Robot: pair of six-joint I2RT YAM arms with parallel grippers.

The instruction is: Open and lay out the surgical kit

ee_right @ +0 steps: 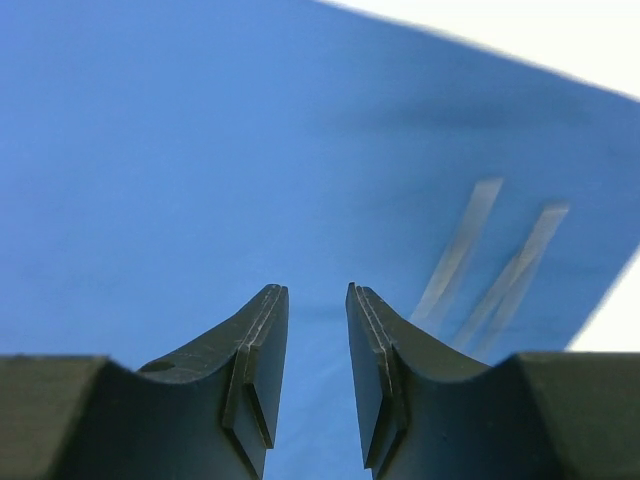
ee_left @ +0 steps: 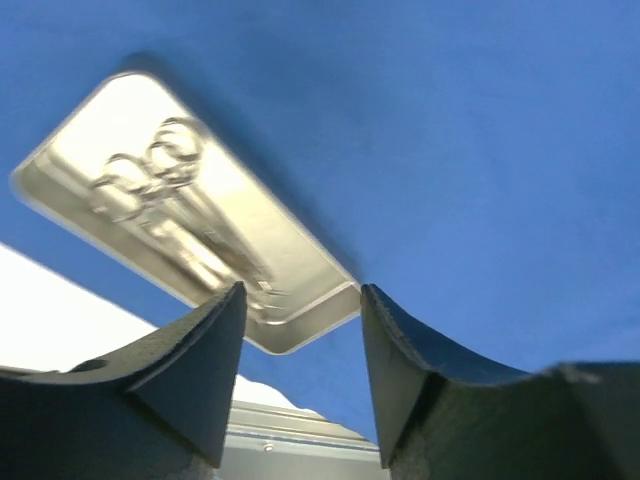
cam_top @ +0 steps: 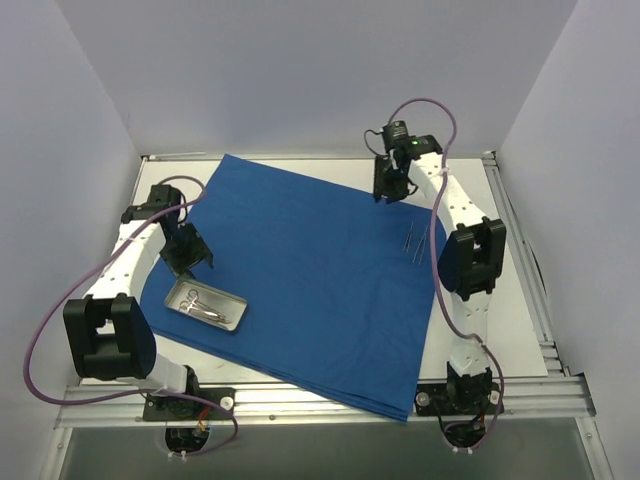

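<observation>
A metal tray (cam_top: 233, 311) lies on the blue cloth (cam_top: 300, 250) at the left, holding scissor-like instruments (ee_left: 178, 155) and other slender tools. My left gripper (cam_top: 195, 262) hangs just above the tray's upper side, its fingers apart and empty. At the cloth's upper right, thin instruments (cam_top: 408, 237) lie side by side, blurred in the right wrist view. My right gripper (cam_top: 388, 192) is above the cloth's back edge, beyond those instruments, its fingertips somewhat apart with nothing between them.
The middle and front of the cloth are clear. White table (cam_top: 500, 320) borders it, inside a metal frame, with grey walls at back and sides.
</observation>
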